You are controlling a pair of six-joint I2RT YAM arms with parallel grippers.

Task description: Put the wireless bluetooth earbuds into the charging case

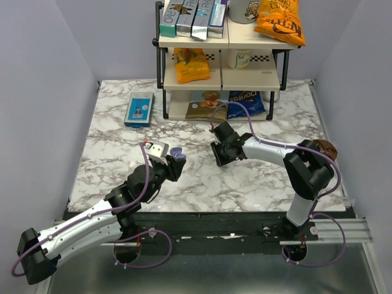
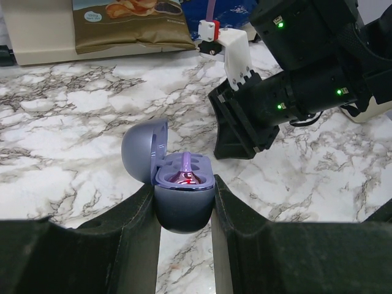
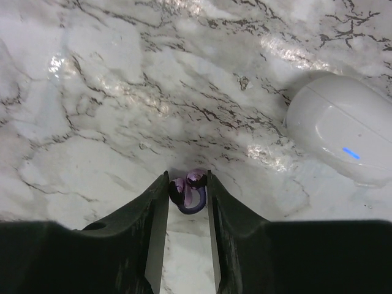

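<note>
My left gripper is shut on the charging case (image 2: 184,211), a lavender-grey shell with its lid (image 2: 144,150) standing open. Inside it shows a purple stem with something glossy red at its base; how many slots are filled cannot be told. In the top view the case (image 1: 176,152) is held off to the left of my right gripper (image 1: 218,162). A dark purple clip-shaped earbud (image 3: 195,177) appears between the tips of my right gripper in the right wrist view. Whether those fingers press on it I cannot tell.
A white rounded object (image 3: 349,122) with a blue mark shows at the right wrist view's right side. A blue box (image 1: 139,109) lies at the back left, and a loaded shelf (image 1: 254,78) stands behind. Bare marble surrounds both grippers.
</note>
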